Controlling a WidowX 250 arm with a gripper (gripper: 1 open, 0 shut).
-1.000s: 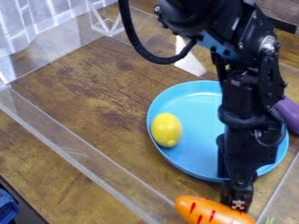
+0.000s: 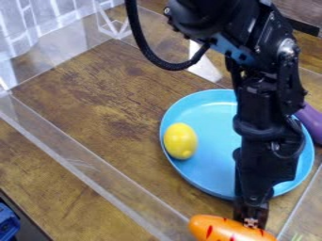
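The black robot arm reaches down the right side of the view, its gripper (image 2: 251, 216) low at the bottom, open, right over an orange carrot (image 2: 217, 227) that lies at the lower edge. Whether the fingertips touch the carrot is hard to tell. Behind the arm is a blue plate (image 2: 199, 110) with a yellow oval object (image 2: 180, 140) on its left part; the arm hides much of the plate.
A purple object (image 2: 313, 126) sits at the right edge beside the plate. Clear plastic strips or walls border the wooden surface (image 2: 101, 89). A dark blue item (image 2: 6, 224) shows at the lower left. The left of the wood is bare.
The upper arm has shifted slightly and covers a little more of the view; the gripper stays low by the carrot, with only small movement. The carrot has moved slightly toward the lower edge.
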